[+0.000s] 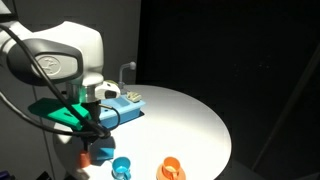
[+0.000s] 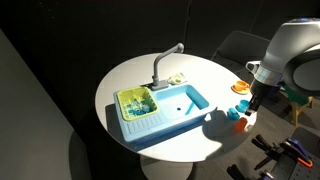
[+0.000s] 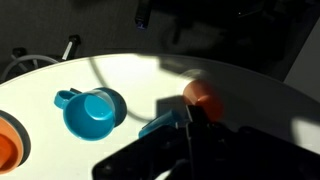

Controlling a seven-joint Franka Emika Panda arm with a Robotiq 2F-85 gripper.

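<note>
My gripper is shut, low over the near part of the round white table, with nothing visible between its dark fingers. An orange cup-like object (image 3: 203, 97) lies just beyond the fingertips in the wrist view; whether they touch it I cannot tell. Close by on the left is a blue object (image 3: 160, 122), partly hidden by the gripper. Farther left stands a blue cup (image 3: 90, 115) with its handle outward. At the left edge an orange cup (image 3: 9, 150) is cut off; exterior view 1 shows this orange cup (image 1: 171, 165) on an orange saucer (image 1: 163, 174).
A light blue sink tub (image 2: 170, 120) with a faucet (image 2: 162, 65) stands on the table, a yellow-green rack (image 2: 136, 103) at its left. The orange and blue pieces lie near the table's edge. The table's far right in exterior view 1 is clear.
</note>
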